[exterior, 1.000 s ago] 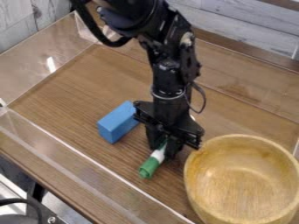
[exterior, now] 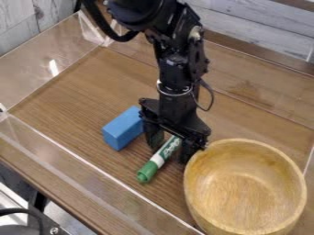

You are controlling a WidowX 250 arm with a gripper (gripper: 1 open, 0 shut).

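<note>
My black gripper [exterior: 174, 134] is lowered over the table, its fingers open around the upper part of a green-and-white marker [exterior: 157, 161], which lies diagonally on the wood. A blue block [exterior: 123, 128] lies just left of the gripper. A large wooden bowl [exterior: 244, 188] stands to the right, close beside the marker.
The wooden table [exterior: 84, 95] is clear to the left and behind. Clear plastic edges run along its left and front sides, and a white plank wall stands at the back.
My gripper has risen slightly and its fingers have spread. The marker now lies a little higher in the view and further left, with more of it showing.
</note>
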